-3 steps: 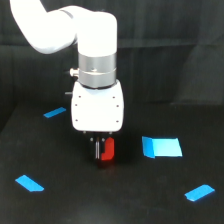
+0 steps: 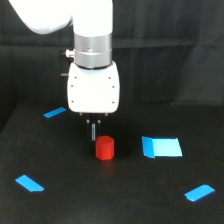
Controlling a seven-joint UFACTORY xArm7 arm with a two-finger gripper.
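A small red block (image 2: 105,148) stands on the dark table near the middle of the camera view. Just behind it and a little to its left in the picture, my gripper (image 2: 93,134) points downward beneath the white hand. The thin dark fingers blend into the background, so how far apart they stand is hard to make out. No held object shows at the fingertips. The block's front face is fully visible.
A light-blue piece (image 2: 162,147), folded or box-like, lies right of the block. Blue strips mark the table at the front left (image 2: 29,183), front right (image 2: 200,192) and back left (image 2: 54,112). The front middle is clear.
The hand has shifted slightly left and up in the picture, away from the red block. More of the block shows now, where the fingers partly covered it before.
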